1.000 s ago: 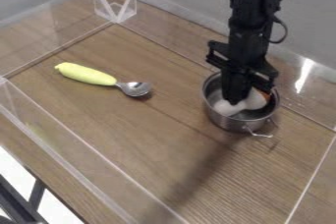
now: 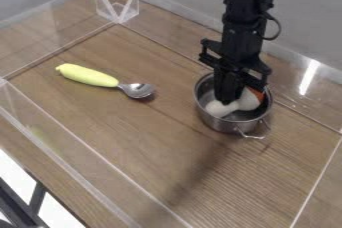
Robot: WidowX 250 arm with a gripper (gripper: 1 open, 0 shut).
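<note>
My black gripper (image 2: 230,94) reaches down from the top of the camera view into a steel pot (image 2: 230,122) at the right of the table. A white, rounded object (image 2: 242,104) lies in the pot beside the fingertips, with a bit of orange-red at the pot's right side. The fingertips are partly hidden, and I cannot see whether anything is between them. A spoon with a yellow handle (image 2: 88,75) lies to the left of the pot.
A clear holder (image 2: 118,10) stands at the back left by the clear wall. The middle and front of the wooden table (image 2: 134,152) are clear.
The gripper and the pot have shifted a little to the left. The spoon has not moved.
</note>
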